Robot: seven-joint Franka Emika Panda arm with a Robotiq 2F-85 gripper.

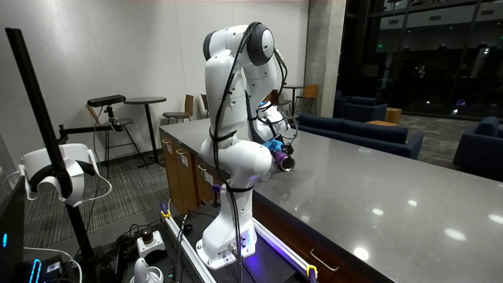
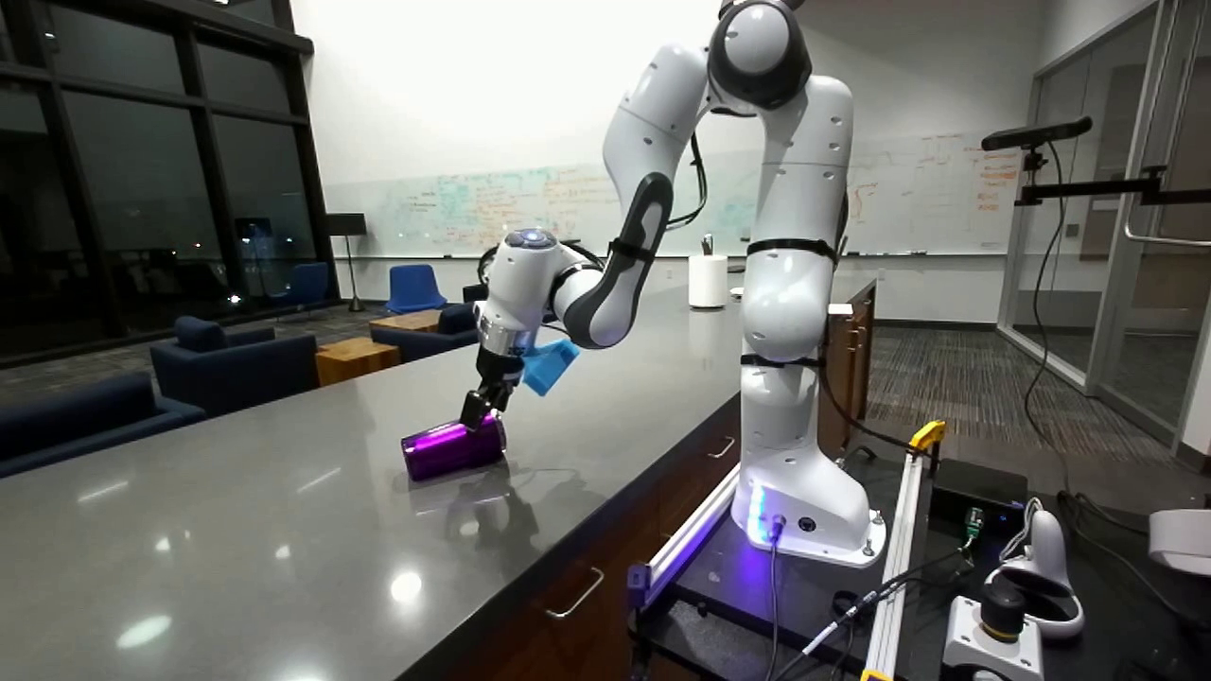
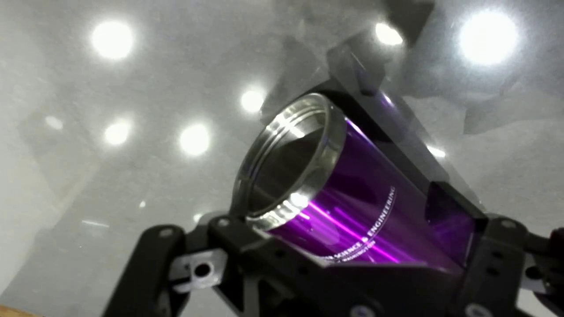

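A purple metal tumbler [image 3: 365,211] with a bare steel rim [image 3: 333,153] and white lettering lies on its side, its open mouth to the upper left in the wrist view. My gripper is over it, its fingers far apart on either side of the tumbler. The right fingertip [image 3: 449,216] sits against or very near the tumbler's wall; whether the left one touches is unclear. From the second exterior view, the same purple tumbler [image 2: 454,447] rests on or just above the counter under my gripper [image 2: 485,410]. Whether the fingers grip it does not show.
The grey counter [image 2: 284,499] is broad and mostly bare, with bright light reflections. A white cylindrical holder [image 2: 707,282] stands toward its far end. The counter's front edge drops to drawers beside the arm's base.
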